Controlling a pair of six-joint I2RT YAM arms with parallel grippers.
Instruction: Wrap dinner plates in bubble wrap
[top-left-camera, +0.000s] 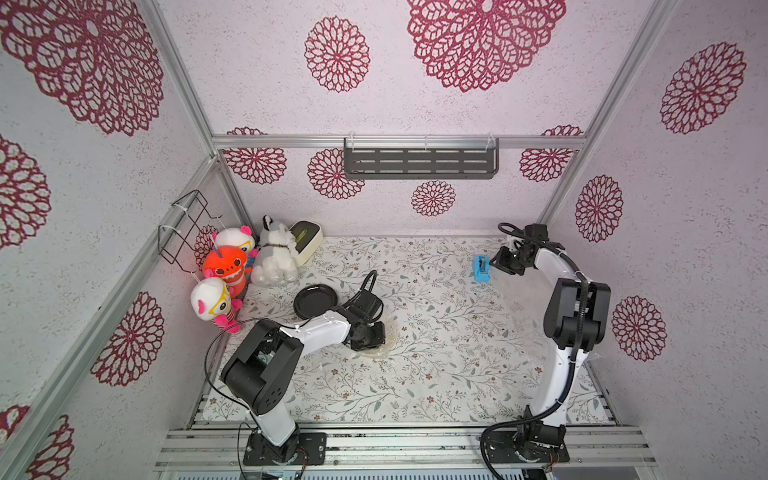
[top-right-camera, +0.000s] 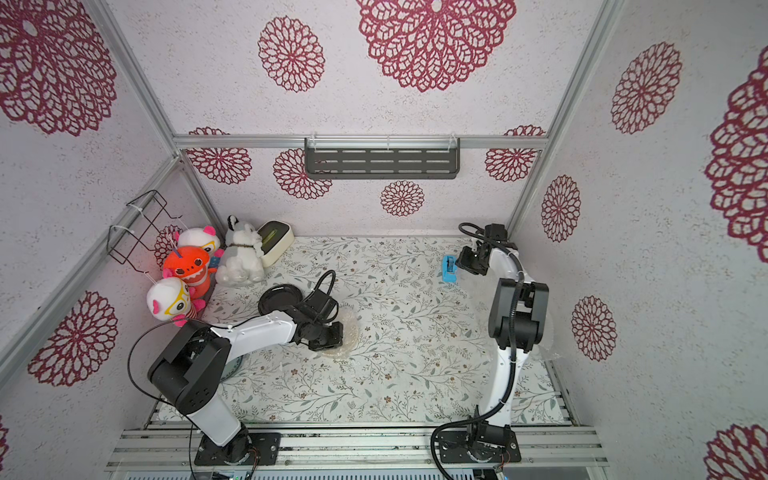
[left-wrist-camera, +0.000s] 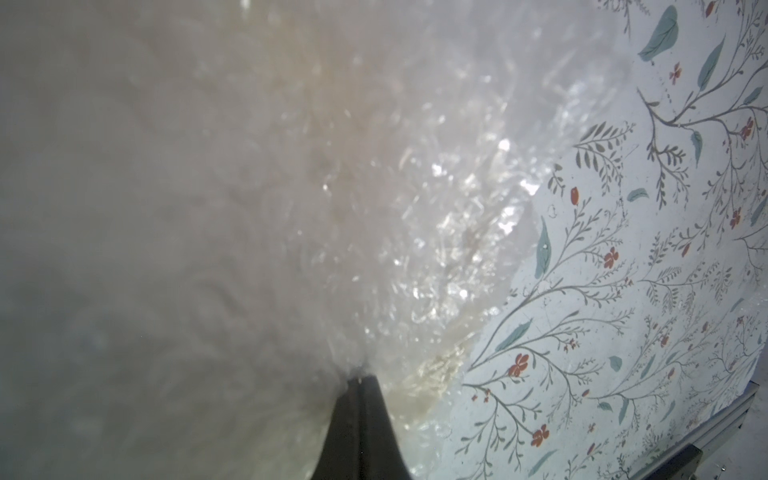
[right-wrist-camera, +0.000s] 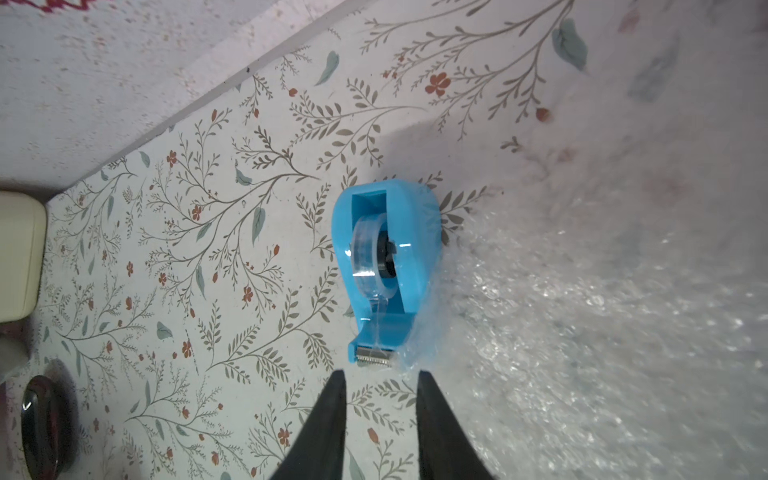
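Note:
A clear bubble-wrapped bundle (left-wrist-camera: 416, 240) lies on the table left of centre; whatever it encloses is hard to make out. My left gripper is shut with its tips down against the wrap, and nothing clear shows between the fingers. At the back right stands a blue tape dispenser (right-wrist-camera: 412, 232), its toothed cutter facing my right gripper. That gripper is open and empty, just right of the dispenser in the top left view. A black plate (top-left-camera: 315, 301) lies behind the left forearm.
Loose clear bubble wrap (right-wrist-camera: 592, 344) spreads over the right side beneath my right arm and touches the dispenser. Plush toys (top-left-camera: 228, 268) and a cream box (top-left-camera: 308, 241) fill the back left corner. A teal plate (top-right-camera: 232, 368) is mostly covered by the left arm. The table's middle is clear.

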